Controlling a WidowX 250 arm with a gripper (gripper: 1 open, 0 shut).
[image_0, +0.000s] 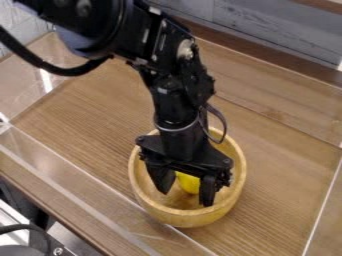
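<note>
My black gripper is lowered into a wooden bowl, its two fingers open on either side of a yellow object. The gripper hides much of that object, so I cannot tell whether the fingers touch it.
The bowl stands on a wooden table with clear space to the right and to the back left. A pale wall runs along the back. Dark items and cables lie beyond the table edge at the lower left.
</note>
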